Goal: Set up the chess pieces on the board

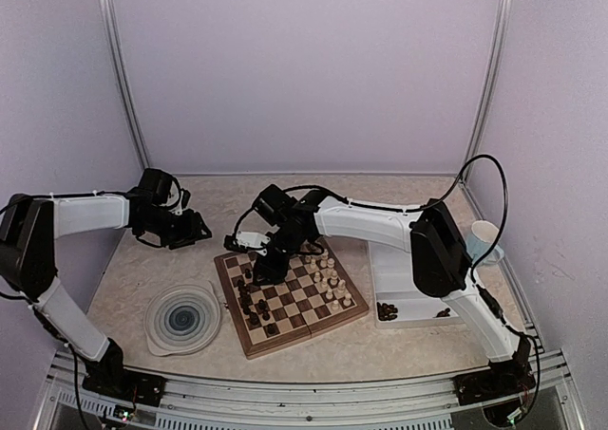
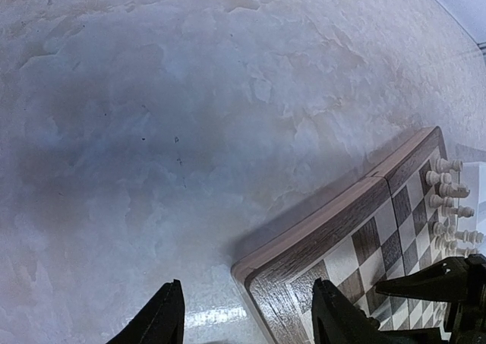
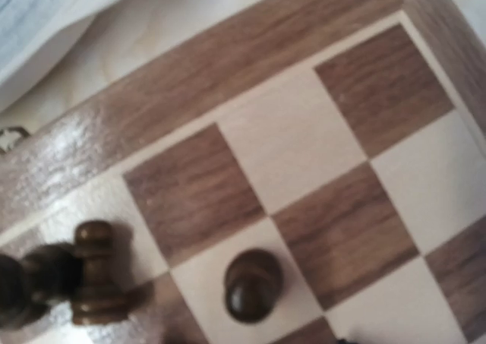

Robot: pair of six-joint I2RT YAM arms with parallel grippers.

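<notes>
The chessboard lies at an angle mid-table, pale pieces along its right side and dark pieces along its left. Over the dark side hovers my right gripper, hiding the squares below it. Its fingers stand apart in the left wrist view, with a small dark piece near their tips. In the right wrist view a dark pawn stands upright on a light square; more dark pieces are at lower left. My left gripper is open and empty, left of the board.
A white tray to the right holds several dark pieces. To the right of it stands a pale cup. A round lidded dish sits left of the board. Bare table surrounds the left gripper.
</notes>
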